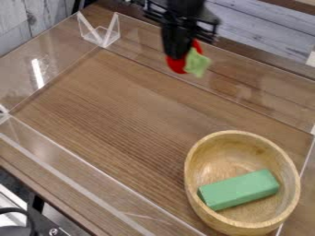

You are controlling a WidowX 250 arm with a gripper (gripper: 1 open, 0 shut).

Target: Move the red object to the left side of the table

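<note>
Near the top of the camera view, the red object (178, 65) shows with a green part on its right side. It is lifted off the wooden table (117, 115) toward the back. My black gripper (183, 55) reaches down from above and is shut on it. The arm and fingers are dark and a little blurred, and they cover part of the red object.
A round wooden bowl (201, 164) stands at the front right with a green block (239, 190) inside. A clear plastic piece (101, 29) lies at the back left. The left and middle of the table are otherwise bare.
</note>
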